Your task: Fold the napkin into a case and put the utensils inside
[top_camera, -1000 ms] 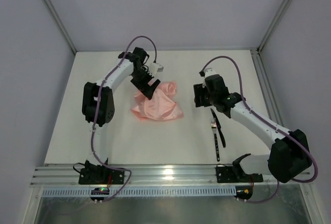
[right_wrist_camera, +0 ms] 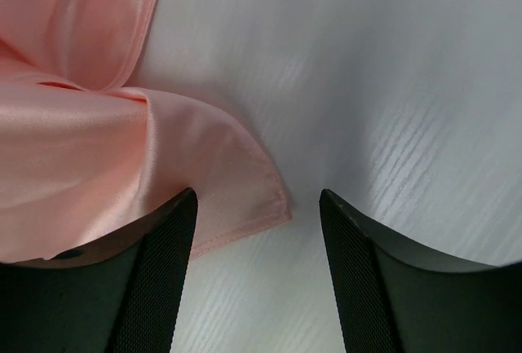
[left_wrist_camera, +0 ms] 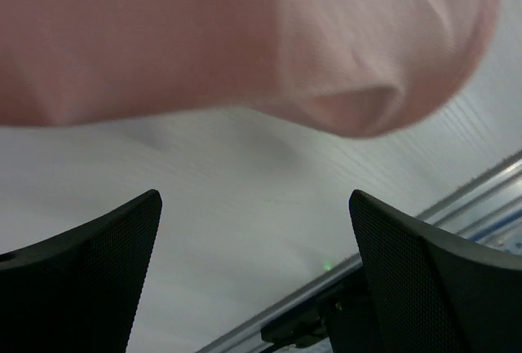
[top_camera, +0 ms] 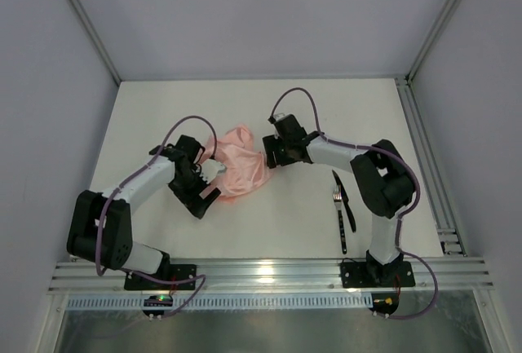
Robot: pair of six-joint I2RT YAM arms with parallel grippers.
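A crumpled pink napkin lies on the white table, with a fold and a flat corner in the right wrist view. My left gripper is open at the napkin's front-left, its fingers short of the cloth in its wrist view. My right gripper is at the napkin's right corner, fingers apart, the corner between and beyond its fingertips; contact cannot be told. A fork and a dark knife lie at the right.
The table is clear at the front middle and back. Its metal front rail shows near my left gripper. Walls bound the sides and back.
My left gripper has come down toward the front of the napkin. My right gripper has moved left to the napkin's right corner. The napkin is somewhat further left than about a second ago.
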